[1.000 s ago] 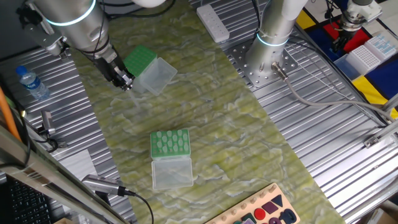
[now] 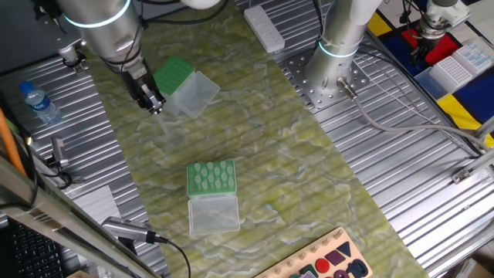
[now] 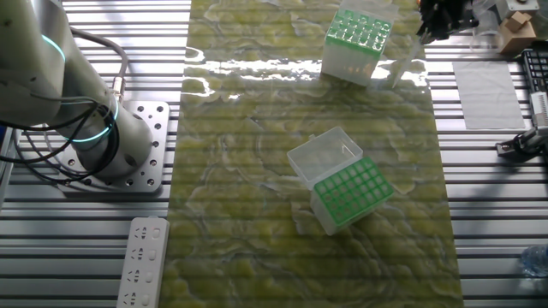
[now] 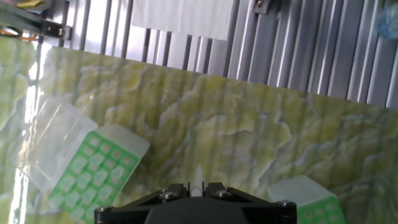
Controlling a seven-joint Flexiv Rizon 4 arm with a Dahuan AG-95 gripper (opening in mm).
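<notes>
A thin translucent pipette tip (image 4: 198,176) points out from between the fingers of my gripper (image 2: 157,108), which is shut on it. In exterior view 1 the tip hangs slanting down over the mat. One green-topped box (image 2: 211,177) with several clear tips standing in it sits mid-mat, its clear lid folded open. A second green-topped box (image 3: 353,190) shows holes with no tips visible, and its lid (image 3: 326,157) is open too. My gripper is above the mat near this second box, apart from both boxes. In the wrist view the second box (image 4: 320,211) is partly cut off.
A wooden shape board (image 2: 324,259) lies at the mat's near edge. A power strip (image 2: 264,29) and my own arm's base (image 2: 324,77) stand beyond the mat's right edge. A water bottle (image 2: 40,102) stands to the left. Bare mat separates the two boxes.
The arm above my gripper has shifted slightly right in exterior view 1, and the held tip hangs a little steeper. Both boxes have stayed in place.
</notes>
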